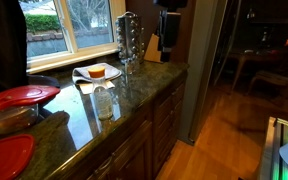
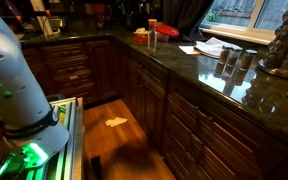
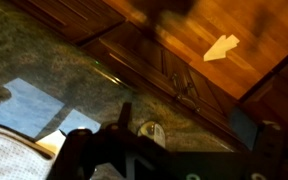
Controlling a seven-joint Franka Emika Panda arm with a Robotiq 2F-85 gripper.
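Observation:
In the first exterior view my gripper (image 1: 166,38) is a dark shape high above the far end of the counter, in front of the knife block (image 1: 152,46). The wrist view shows the gripper open, its dark fingers spread apart with nothing held. Below it, a clear glass jar (image 3: 154,131) shows partly behind the gripper body. On the stone counter a clear glass jar (image 1: 103,103) stands near the front edge. Behind it lies a folded grey-white cloth (image 1: 85,78).
A tall metal spice rack (image 1: 131,42) stands by the window. Red lids (image 1: 6,157) lie at the counter's near left. In the wrist view a white textured item (image 3: 12,155) sits at lower left, and a pale scrap (image 3: 221,47) lies on the wooden floor.

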